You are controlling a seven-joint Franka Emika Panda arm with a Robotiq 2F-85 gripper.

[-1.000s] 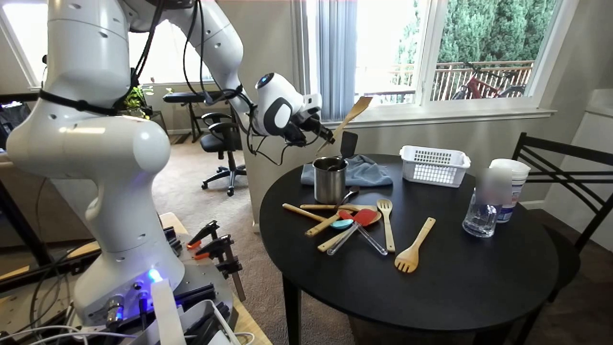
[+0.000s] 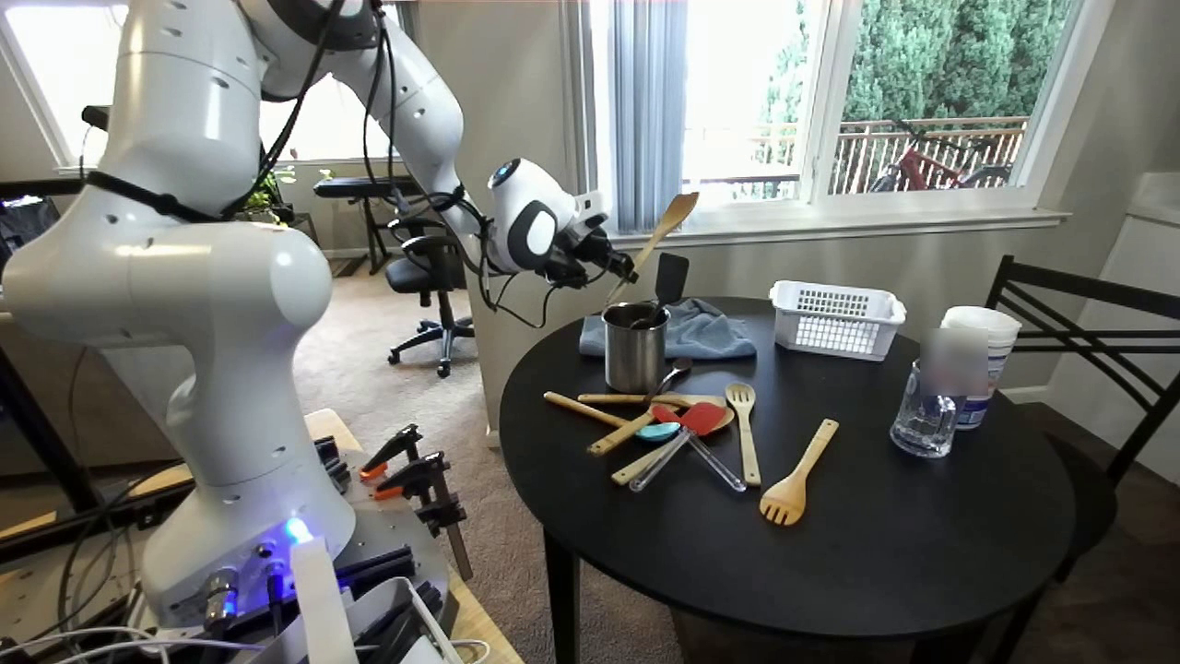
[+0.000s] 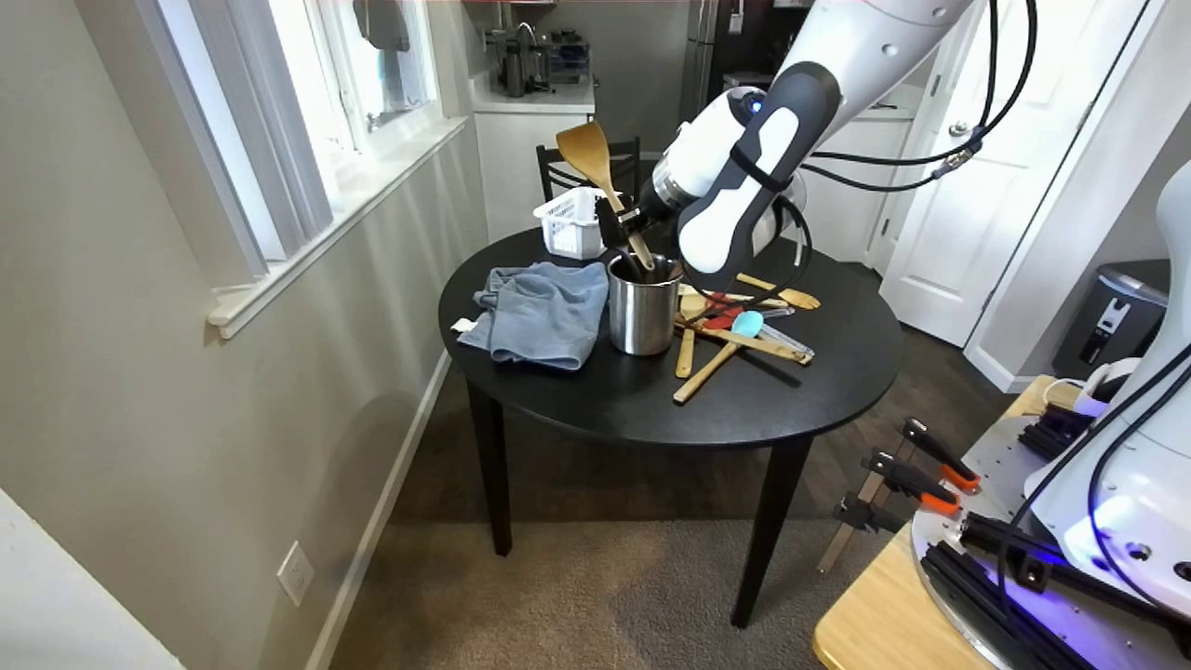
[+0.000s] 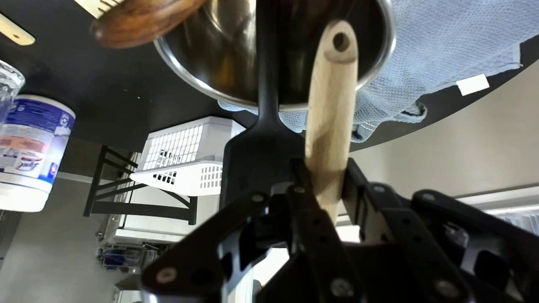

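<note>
My gripper is shut on the handle of a wooden spatula (image 2: 670, 217), whose flat blade points up and away from the table. In the wrist view the handle's holed end hangs beside the rim of a steel pot (image 2: 636, 349); whether it is inside the pot cannot be told there. Exterior view 2 shows the wooden spatula (image 3: 588, 153) slanting down to the opening of the pot (image 3: 643, 313). A black spatula (image 2: 670, 277) stands in the pot, blade up, close beside my fingers in the wrist view.
Crossed wooden, red and teal utensils (image 2: 675, 426) lie in front of the pot, with a wooden fork (image 2: 798, 476) farther right. Behind the pot is a blue-grey cloth (image 2: 708, 332). A white basket (image 2: 837, 321), glass mug (image 2: 925, 415) and tub (image 2: 979, 365) stand to the right. The table's front right is bare.
In exterior view 1, my gripper and the wooden spatula have shifted slightly left, and the spatula's blade sits a little lower. The pot and the utensils on the table have not moved.
</note>
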